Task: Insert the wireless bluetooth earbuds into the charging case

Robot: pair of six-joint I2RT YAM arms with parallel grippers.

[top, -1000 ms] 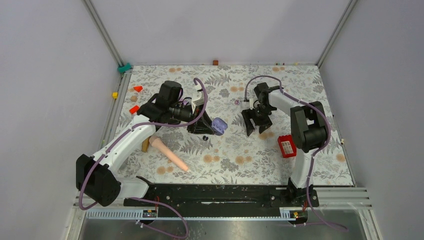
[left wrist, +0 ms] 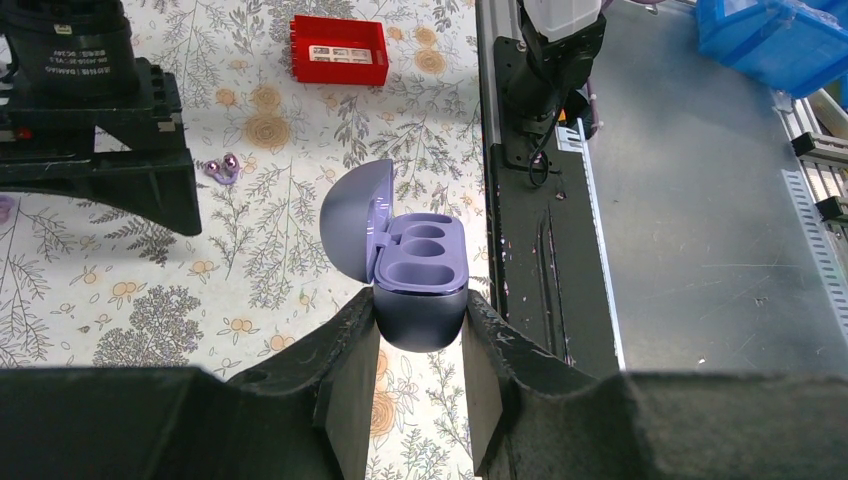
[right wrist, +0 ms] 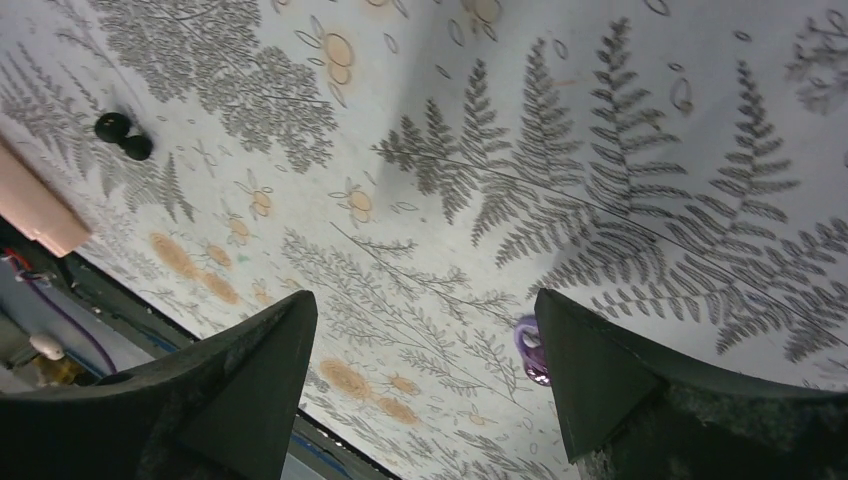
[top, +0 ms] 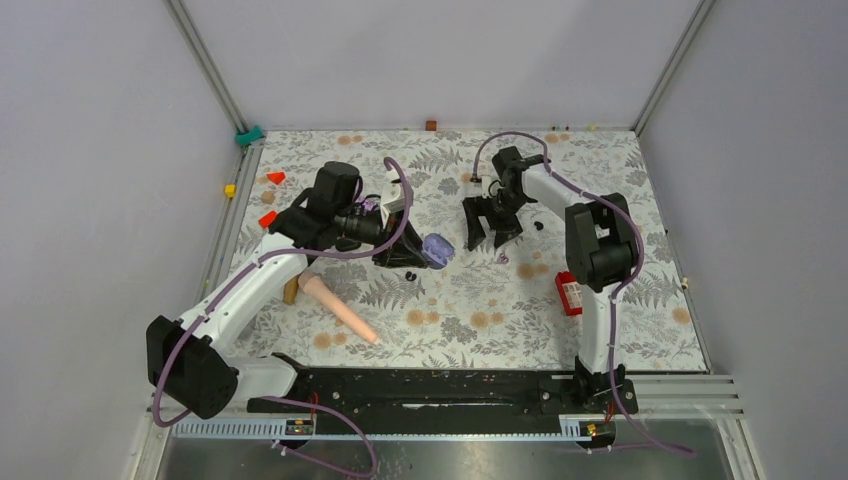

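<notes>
My left gripper is shut on the purple charging case [left wrist: 421, 252], one finger on each side of its base. The lid [left wrist: 352, 220] stands open and the recesses facing the left wrist camera look empty. In the top view the case [top: 437, 250] is held at mid-table. A purple earbud [top: 503, 257] with shiny ends lies on the cloth, just in front of my open right gripper [top: 486, 245]. In the right wrist view this earbud [right wrist: 533, 352] shows beside the right finger, partly covered. Another purple piece [left wrist: 5, 207] is cut off at the left wrist view's edge.
Black earbud-like pieces [top: 411, 276] lie below the held case, with another black piece [top: 539, 226] right of the right gripper. A red box [top: 569, 294] sits at the right, a flesh-coloured cylinder [top: 338, 308] at front left. The front middle cloth is free.
My right gripper has moved left and toward the back of the table, uncovering the near purple earbud. The left arm and the case have barely moved.
</notes>
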